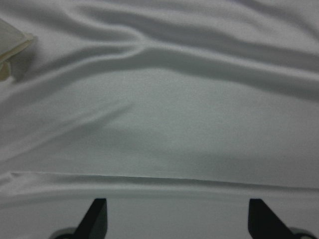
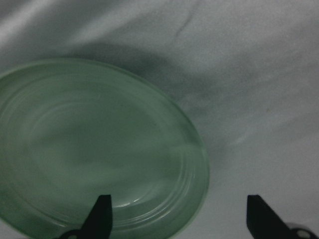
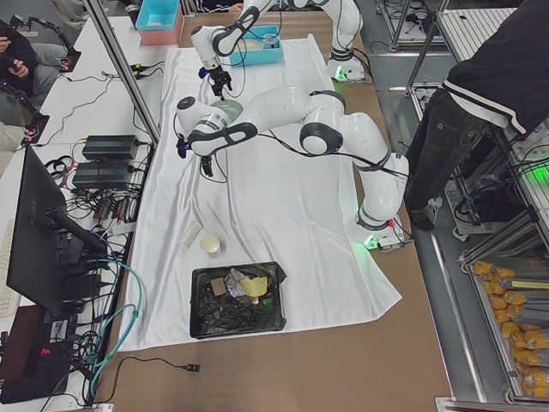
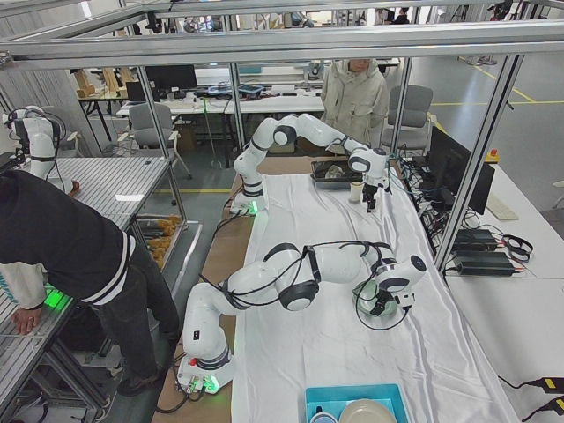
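Note:
The green plate (image 2: 94, 144) lies on the white cloth (image 3: 274, 197), partly hidden by arms in both camera views. My right gripper is over its near-right rim, open and empty. My left gripper hangs open above bare cloth, nearer the middle of the table. A pale object (image 1: 10, 42) with a yellowish edge shows at that wrist view's upper left, only partly visible.
A black lined tray (image 3: 206, 305) of scraps stands at one table end, near a cream cup (image 3: 210, 243). A blue bin (image 4: 348, 390) with dishes stands at the other end. A monitor and cables border the cloth; a person stands opposite.

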